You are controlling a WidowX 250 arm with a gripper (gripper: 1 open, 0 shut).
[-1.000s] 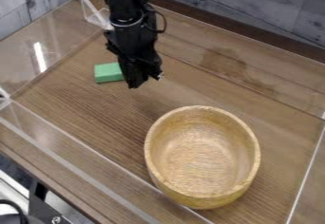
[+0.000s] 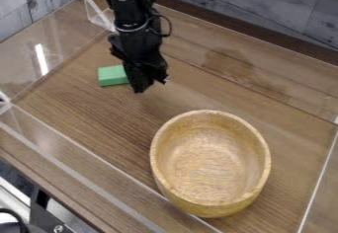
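The black gripper (image 2: 141, 80) reaches down from the top centre of the camera view, its tips just right of a small green block (image 2: 111, 76) on the wooden table. The tips look shut, though they are small and dark, and I see nothing between them. The block lies partly behind the gripper.
A round tan bowl (image 2: 211, 163) sits on the table (image 2: 73, 123) at the lower right. The middle and back right of the table are clear. Cables and walls border the left and back edges.
The gripper has shifted very slightly; the block and bowl stay in place.
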